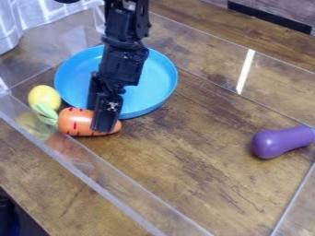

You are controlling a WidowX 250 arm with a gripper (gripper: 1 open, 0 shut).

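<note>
The black gripper (pixel 103 115) reaches down over an orange toy carrot (pixel 76 123) with a pale green top, which lies on the wooden table in front of a blue plate (pixel 157 78). The fingertips are at the carrot's right part; whether they are closed on it is hard to tell, as the dark parts overlap.
A yellow lemon-like toy (pixel 43 97) lies left of the carrot. A purple eggplant (pixel 282 141) lies at the right. Clear panels edge the work area. The middle right of the table (pixel 197 166) is bare.
</note>
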